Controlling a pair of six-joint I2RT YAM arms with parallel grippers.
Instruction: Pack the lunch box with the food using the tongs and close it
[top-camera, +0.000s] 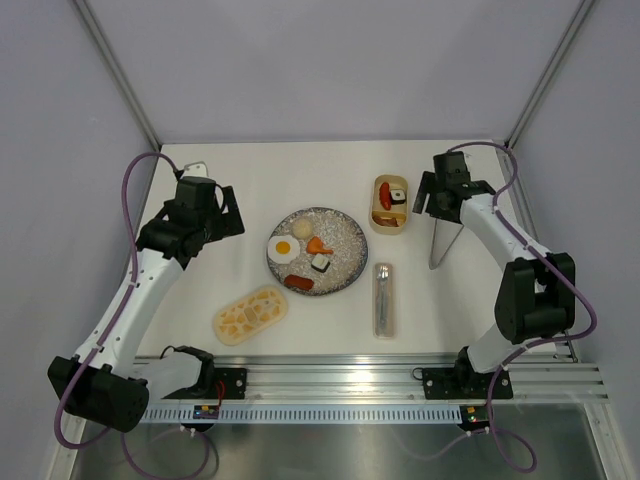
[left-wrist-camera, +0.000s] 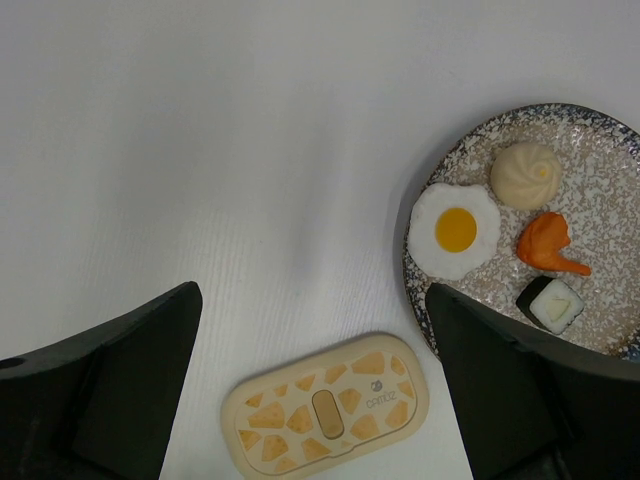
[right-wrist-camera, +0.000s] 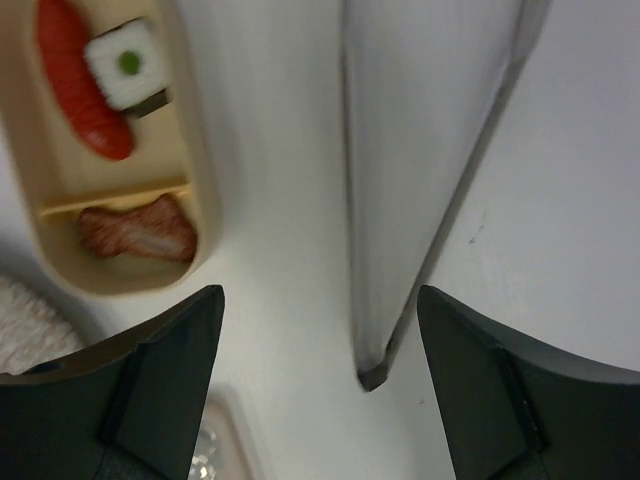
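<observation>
A lunch box (top-camera: 389, 226) holds a red sausage (right-wrist-camera: 80, 85), a sushi piece (right-wrist-camera: 128, 65) and brown meat (right-wrist-camera: 137, 233). Left of it lies a speckled plate (top-camera: 340, 265) with egg (left-wrist-camera: 453, 230), bun (left-wrist-camera: 524, 176), orange piece (left-wrist-camera: 548, 243), sushi and sausage. A yellow patterned lid (left-wrist-camera: 324, 408) lies near the front. My left gripper (top-camera: 225, 210) hangs open over the left table. My right gripper (top-camera: 425, 199) is open, just right of the box, nothing between its fingers.
A long narrow tray with cutlery (top-camera: 383, 300) lies front-centre. Two thin metal sticks in a V lie under the right gripper. The table's back is clear.
</observation>
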